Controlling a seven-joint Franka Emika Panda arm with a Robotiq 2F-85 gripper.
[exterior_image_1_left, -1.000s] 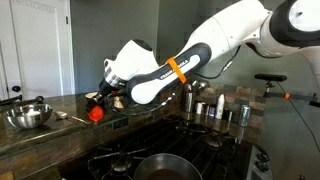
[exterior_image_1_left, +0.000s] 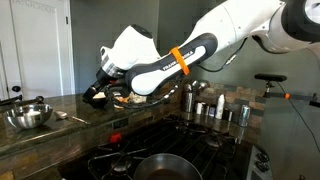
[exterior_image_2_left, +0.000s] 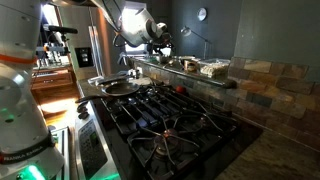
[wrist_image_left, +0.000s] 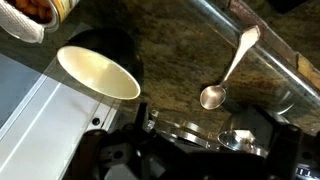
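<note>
My gripper (exterior_image_1_left: 96, 98) hangs beside the counter edge in exterior view 1, its fingers dark and small there. In the wrist view the gripper stands open, and no object shows gripped between its fingers. A small red object (exterior_image_1_left: 115, 138) rests low by the near side of the stove; I cannot tell what it is. The wrist view shows a dark cup or bowl with a cream inside (wrist_image_left: 98, 68) to the left, tipped in the picture. A silver spoon (wrist_image_left: 230, 70) lies on the dark counter at centre right. The red object is not seen in the wrist view.
A metal bowl (exterior_image_1_left: 29, 116) occupies the counter at left. On the stove sits a black pan (exterior_image_1_left: 167, 168). Bottles and canisters (exterior_image_1_left: 220, 107) line the back wall. A can (wrist_image_left: 45, 12) shows at the wrist view's top left corner.
The red object was at the gripper one second ago. It left the gripper and dropped down and slightly right to the stove side. The arm has moved slightly upward.
</note>
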